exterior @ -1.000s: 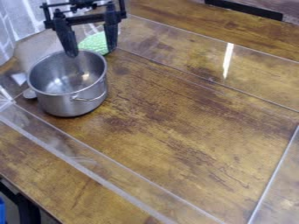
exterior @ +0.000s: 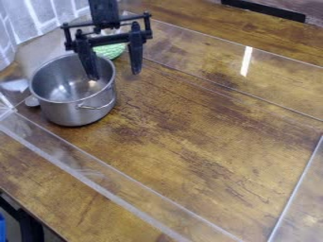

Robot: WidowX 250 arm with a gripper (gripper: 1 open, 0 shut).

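Observation:
A black gripper [exterior: 112,68] hangs over the back of a steel pot [exterior: 76,104], its two fingers spread wide apart, one over the pot and one to its right. I see nothing between them. The pot stands upright at the left of the wooden table and looks empty. A green textured object [exterior: 106,50] lies behind the pot, partly hidden by the gripper.
Small pale items [exterior: 15,87] lie left of the pot, too unclear to name. The wooden table [exterior: 209,142] is clear to the right and front, with glossy clear strips along it.
The gripper has moved a little lower in the view since a second ago, its fingers still apart. The pot looks unmoved.

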